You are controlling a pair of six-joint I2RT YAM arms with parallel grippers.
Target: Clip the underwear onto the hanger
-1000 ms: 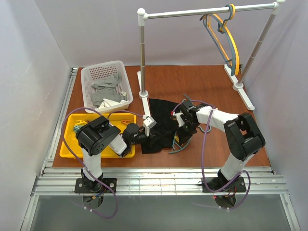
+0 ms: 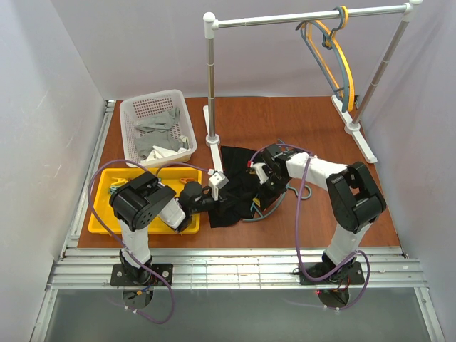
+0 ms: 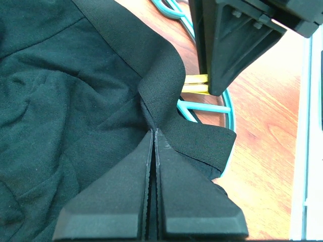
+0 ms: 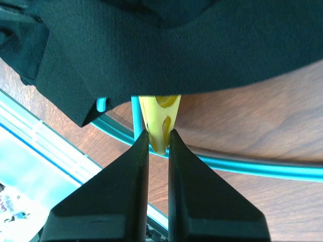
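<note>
Black underwear (image 2: 235, 206) lies spread on the table, its waistband (image 3: 197, 146) folded over part of a teal hanger (image 3: 207, 107). My left gripper is shut over the fabric near the waistband; whether cloth is between its tips is hard to tell. My right gripper is shut on a yellow clip (image 4: 159, 113) by the hanger's bar, with the underwear partly covering the clip's far end.
A yellow bin (image 2: 100, 214) with clips sits front left, a white basket (image 2: 127, 128) of clothes behind it. A rack (image 2: 271, 21) with hangers stands over the back. Table right of the arms is clear.
My right gripper has shifted slightly left over the last second, and the hanger beneath it has moved left too. The left arm is nearly still.
</note>
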